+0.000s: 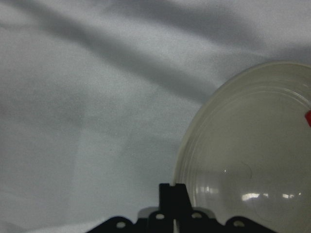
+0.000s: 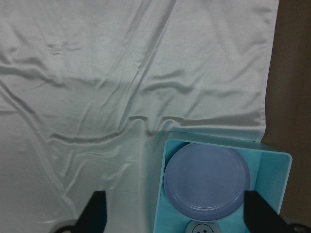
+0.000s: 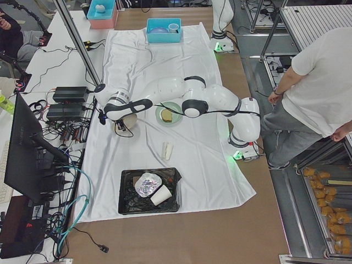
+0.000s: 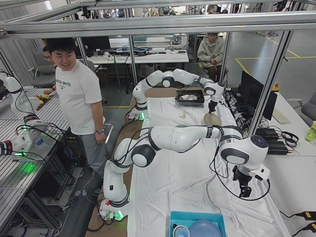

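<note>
A pale round dish [image 1: 248, 141] lies on the white cloth, with a red item [image 1: 307, 118] at the frame's edge. My left gripper is at its rim, fingertips together. My right gripper stands open beside the blue bin [image 2: 274, 177], which holds a blue plate [image 2: 206, 179] and a small cup [image 2: 201, 228]. A green plate [image 3: 162, 118] bearing a yellow item [image 3: 167, 114] sits mid-cloth, partly behind an arm in the camera left view.
A black tray [image 3: 128, 198] holds a foil-covered item and a white cylinder. A small pale item [image 3: 167, 150] lies on the cloth. A monitor [image 3: 27, 154] and cables line one side; a person [image 3: 313, 93] stands opposite.
</note>
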